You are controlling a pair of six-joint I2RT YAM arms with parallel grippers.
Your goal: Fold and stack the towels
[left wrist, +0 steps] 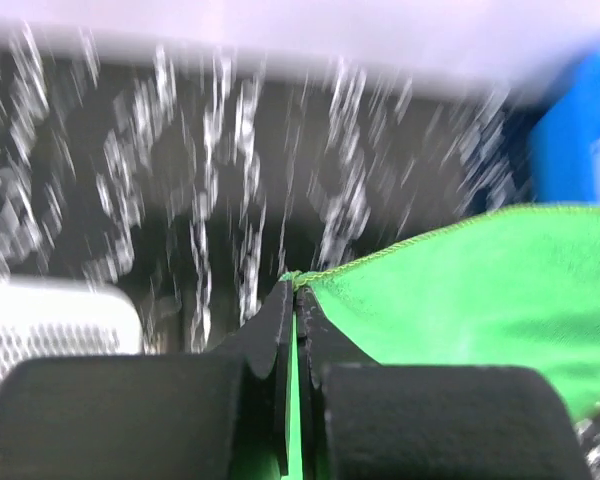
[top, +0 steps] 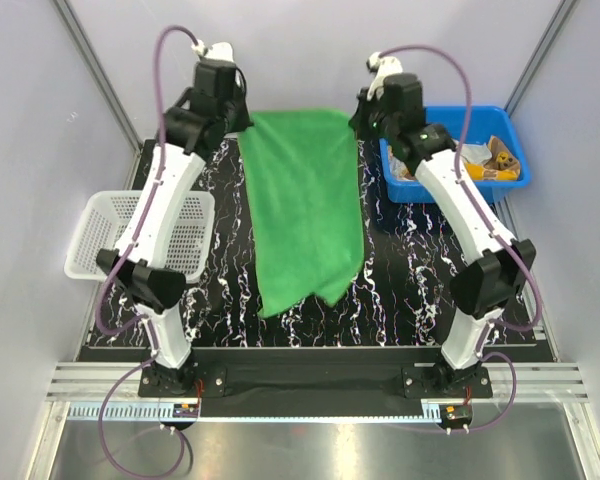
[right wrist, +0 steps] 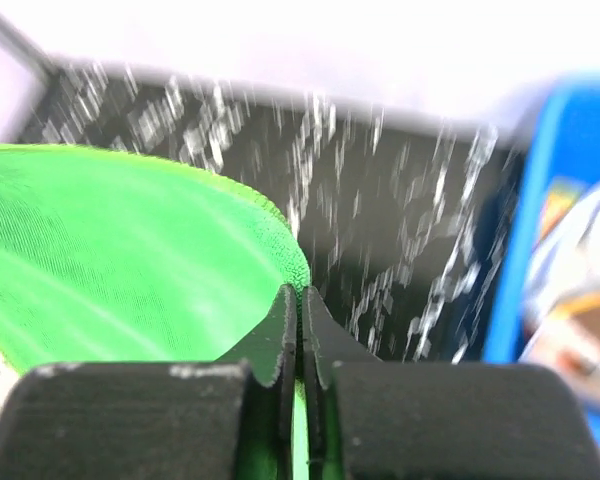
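A green towel [top: 305, 190] hangs stretched between my two raised grippers, its lower end reaching toward the front of the table. My left gripper [top: 248, 122] is shut on its upper left corner; in the left wrist view the towel's edge [left wrist: 410, 245] runs from the closed fingertips off to the right. At the upper right corner my right gripper [top: 356, 122] is shut too, with the cloth [right wrist: 230, 230] pinched at its tips in the right wrist view. Whether the towel's lower end touches the table cannot be told.
An empty-looking white basket [top: 78, 245] stands at the left, partly under my left arm. At the back right is a blue bin [top: 518, 140] with white, orange and brown cloths inside. Dark marbled tabletop [top: 400, 290] lies bare on both sides of the towel.
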